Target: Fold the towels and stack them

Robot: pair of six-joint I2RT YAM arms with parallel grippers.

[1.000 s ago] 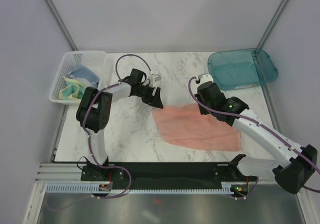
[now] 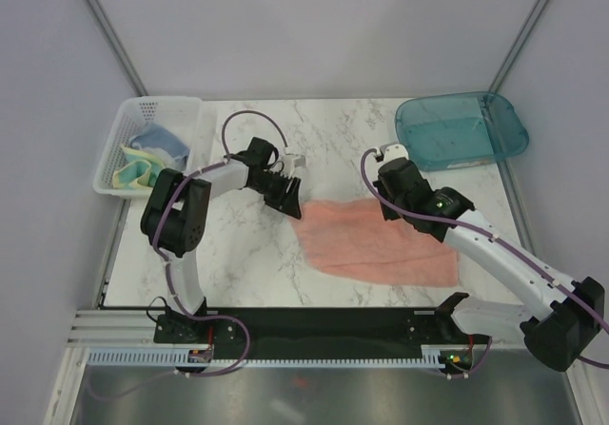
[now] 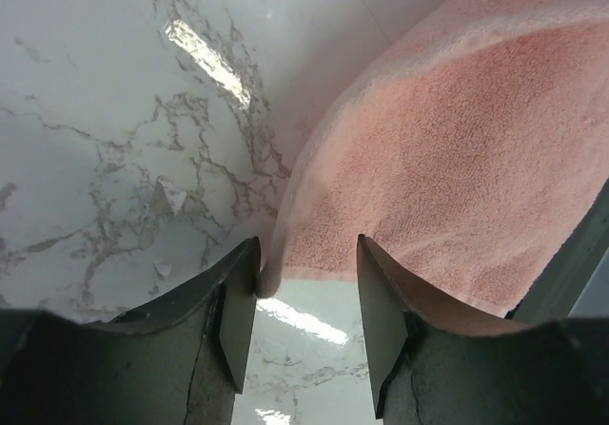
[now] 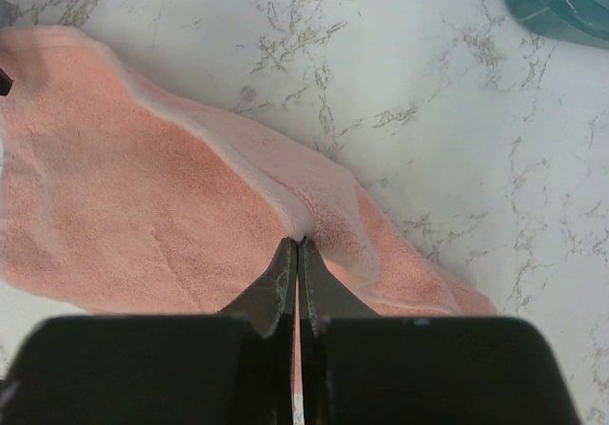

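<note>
A pink towel [image 2: 357,240] lies spread on the marble-patterned table, its far edge raised in a ridge. In the left wrist view, the fingers of my left gripper stand apart around the towel's corner. The raised edge [image 3: 274,263] of the towel lies against the left finger, with a gap to the right one. My right gripper is shut on the towel's far edge [image 4: 297,214], a lifted fold that drapes to the right of the fingertips.
A white basket [image 2: 201,125] with blue, yellow and green cloths [image 2: 157,149] stands at the back left. An empty teal bin [image 2: 447,121] is at the back right. Bare table [image 2: 324,140] shows between them and left of the towel.
My left gripper has come slightly toward the front, down to the towel's left corner. The right arm has hardly moved, and the towel lies nearly as before.
</note>
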